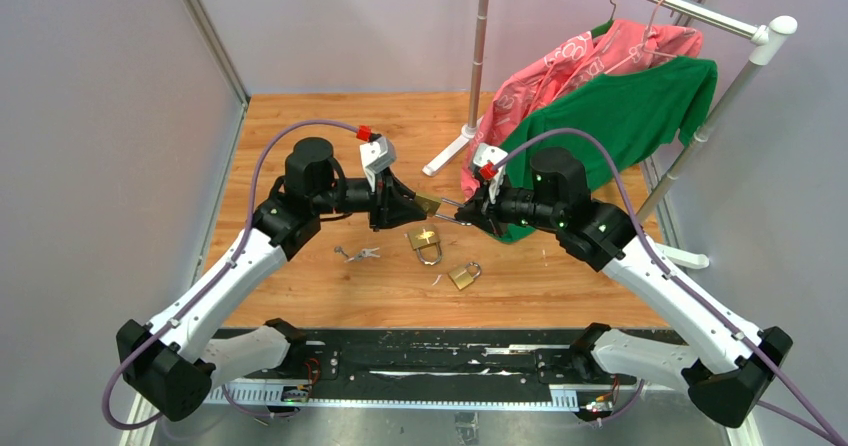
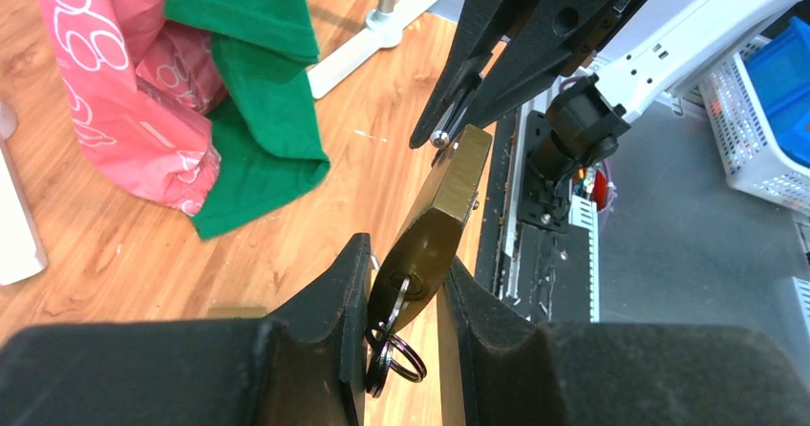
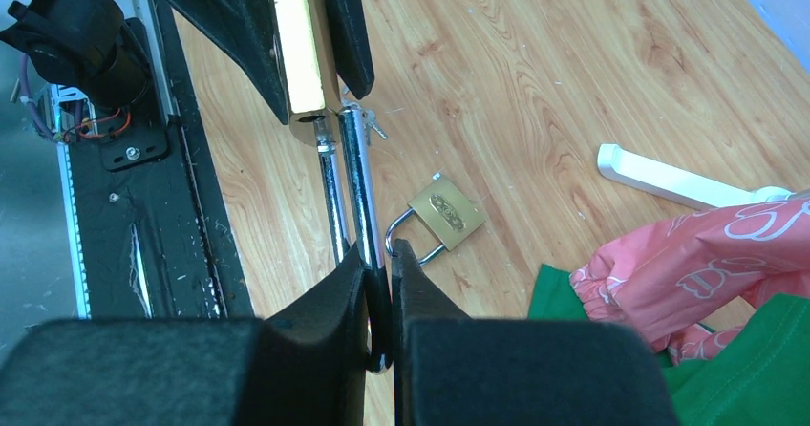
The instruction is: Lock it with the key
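Note:
A brass padlock [image 2: 435, 206] [image 3: 304, 53] is held up between the arms, a key [image 2: 390, 340] with a ring at its keyhole. My left gripper is part open, its fingers either side of the lock body. My right gripper is shut on the long steel shackle [image 3: 359, 178]; whether the shackle is seated is unclear. Two more padlocks [image 1: 424, 239] [image 1: 463, 276] and some loose keys [image 1: 360, 254] lie on the wooden table below.
A clothes rack [image 1: 475, 56] with pink [image 1: 530, 86] and green [image 1: 610, 126] garments occupies the back right. The table [image 1: 290, 136] is clear at the back left. A black rail strip [image 1: 450, 351] runs along the front edge.

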